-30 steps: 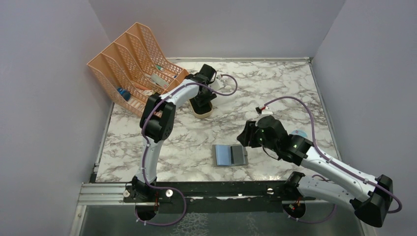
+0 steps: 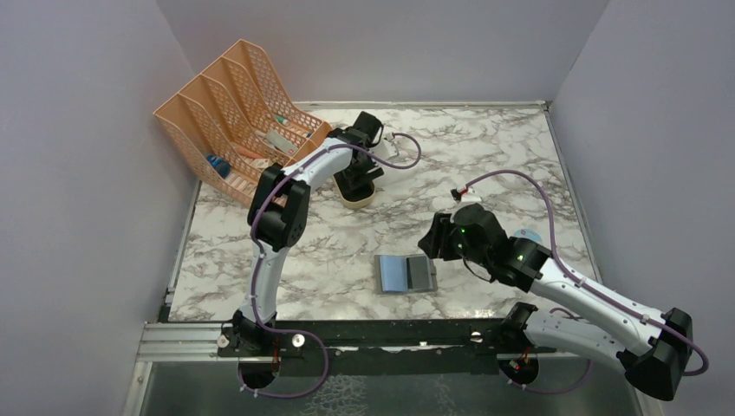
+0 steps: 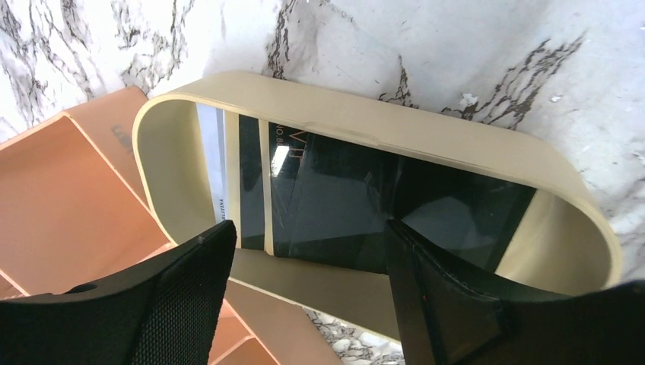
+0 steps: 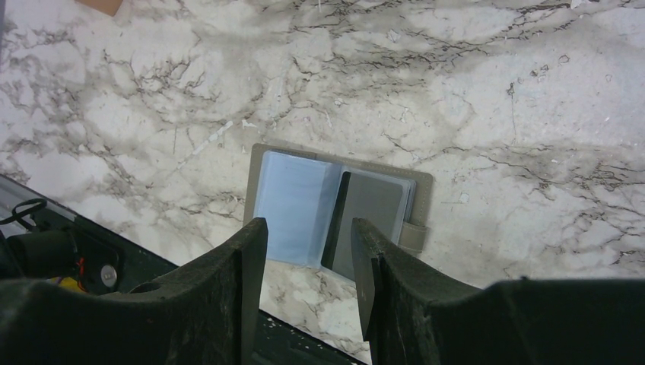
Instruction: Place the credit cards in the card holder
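Observation:
Dark cards (image 3: 335, 198) lie overlapping in a cream oval tray (image 3: 365, 125), seen in the left wrist view. A pale blue-white card (image 3: 214, 156) shows its edge at the tray's left end. Over the tray, my left gripper is open, its fingers apart and nothing held between them. The card holder (image 2: 406, 274) lies spread flat near the table's front edge, with a light blue left side and a grey right side. Above the holder's far right corner, my right gripper (image 2: 427, 250) stands open; in its wrist view the holder (image 4: 293, 209) appears beyond empty fingers.
An orange slotted rack (image 2: 227, 104) with several small items stands at the back left, right beside the cream tray. A light blue round thing (image 2: 527, 235) sits partly behind the right arm. Bare marble (image 2: 468, 156) spreads across the back right.
My left gripper shifted slightly over the tray and back, uncovering and covering a little of the dark cards. The right arm and the card holder are still.

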